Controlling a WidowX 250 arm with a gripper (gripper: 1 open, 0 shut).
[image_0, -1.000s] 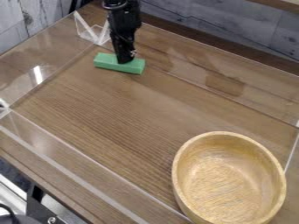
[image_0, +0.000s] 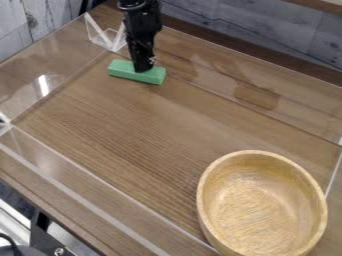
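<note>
The black gripper (image_0: 142, 56) reaches down from the top of the camera view, its tip right at a small green block (image_0: 128, 73) lying on the wooden table at upper left. Whether the fingers are open or closed on the block cannot be made out, as they are dark and small.
A large pale wooden bowl (image_0: 262, 201) sits at the lower right of the table. A clear plastic piece stands left of the arm at the back. A wood-planked wall runs along the back. The middle and lower left of the table are bare.
</note>
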